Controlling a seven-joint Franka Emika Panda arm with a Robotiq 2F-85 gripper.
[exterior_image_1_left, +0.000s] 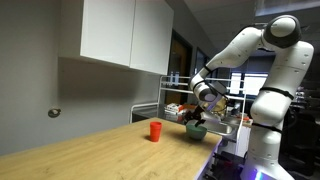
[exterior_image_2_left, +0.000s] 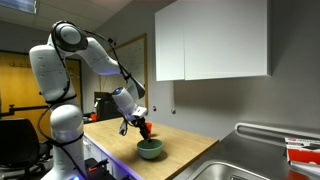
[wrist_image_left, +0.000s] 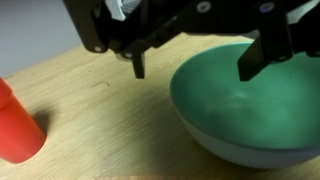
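A green bowl (wrist_image_left: 245, 100) stands upright on the wooden table, and the wrist view shows it empty where its inside is visible. My gripper is open over the bowl's near-left rim. One finger (wrist_image_left: 252, 62) shows over the bowl's inside, the other (wrist_image_left: 138, 62) outside the rim; whether either touches the bowl, I cannot tell. Exterior view 1 has the bowl (exterior_image_1_left: 197, 131) at the table's right end with the gripper just above it. From the other side, the bowl (exterior_image_2_left: 150, 151) sits near the table edge.
A red cup (exterior_image_1_left: 155, 130) stands on the table beside the bowl, apart from it; the wrist view catches part of this cup (wrist_image_left: 16, 128) at the left. A metal sink (exterior_image_2_left: 225, 171) lies past the table's end. Much of the table (exterior_image_1_left: 90, 150) is bare.
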